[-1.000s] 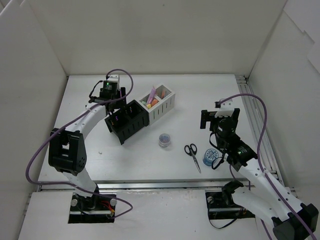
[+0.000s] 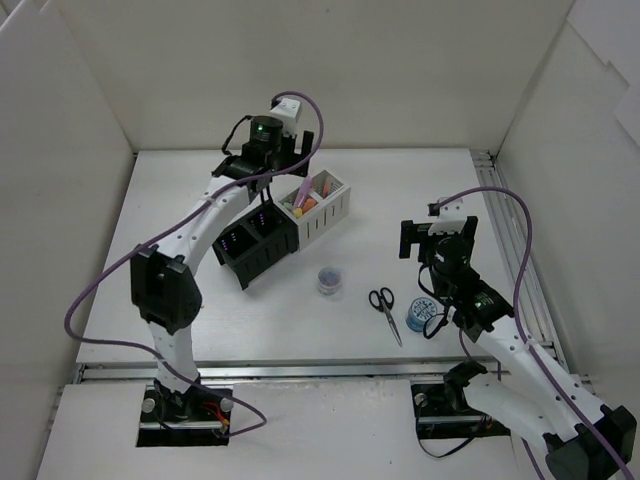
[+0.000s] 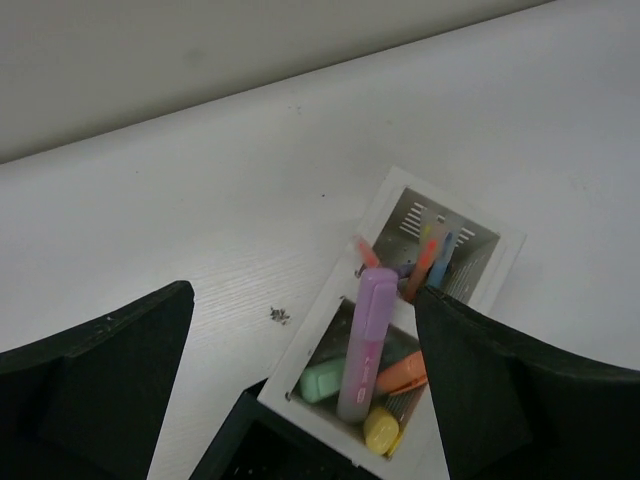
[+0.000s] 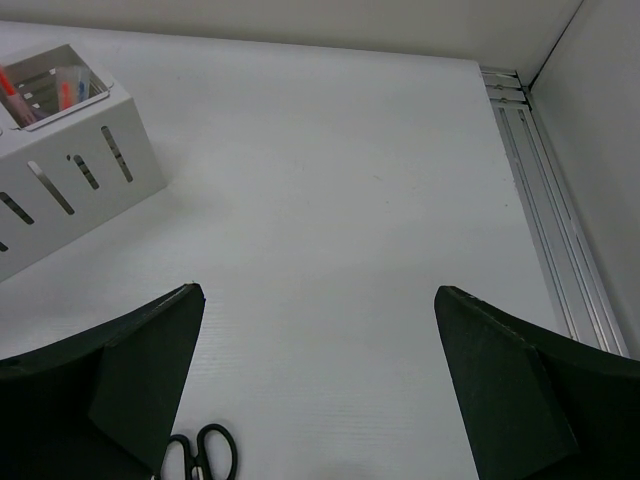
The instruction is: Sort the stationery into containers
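A white two-compartment container (image 2: 325, 222) holds pens, a pink tube (image 3: 365, 340), a green item (image 3: 322, 380), orange and yellow items. A black container (image 2: 260, 255) sits against its left side. My left gripper (image 2: 292, 152) is open above the white container, nothing between its fingers in the left wrist view. A small clear jar (image 2: 329, 281), black scissors (image 2: 386, 310) and a round blue container (image 2: 421, 313) lie on the table's front half. My right gripper (image 2: 438, 232) is open over the right side, empty, with the scissors' handles (image 4: 216, 440) low in its wrist view.
The white table (image 2: 180, 320) is clear at the front left and back right. Walls stand at the back and sides, with a metal rail (image 4: 545, 220) along the right edge.
My left arm has swung toward the back and right, its gripper moving from over the left of the black container up and over toward the white container. The right arm is unchanged.
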